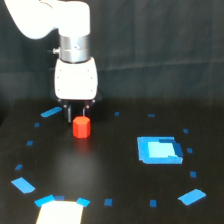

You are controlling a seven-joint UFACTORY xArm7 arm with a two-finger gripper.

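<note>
A small red block (82, 128) rests on the dark table, left of the middle. The white arm comes down from the upper left. Its gripper (78, 108) is just above or behind the block in this view, with its dark fingers set apart. Whether the fingers touch the block cannot be made out against the dark background. The block appears to be standing on the table.
To the right lies a blue-bordered square with a white middle (160, 150). A pale box-like object (60, 212) is at the lower front edge. Blue tape marks (191, 197) are scattered over the table; the centre is otherwise clear.
</note>
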